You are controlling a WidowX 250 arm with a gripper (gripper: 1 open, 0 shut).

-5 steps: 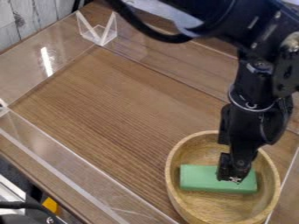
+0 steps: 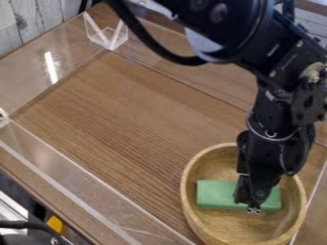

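A round wooden bowl [image 2: 206, 219] sits at the bottom right, holding a green rectangular block [image 2: 223, 194]. My black gripper [image 2: 253, 201] reaches down into the bowl from above, its fingertips at the block's right part and partly covering it. Whether the fingers are closed on the block cannot be seen clearly.
Bare wooden table [image 2: 115, 120] fills the left and middle, edged by clear rims. A clear holder [image 2: 106, 33] stands at the back left. A yellow object lies at the lower left corner, beyond the table edge.
My gripper has moved slightly down and leftward onto the green block. The bowl looks to be in the same place.
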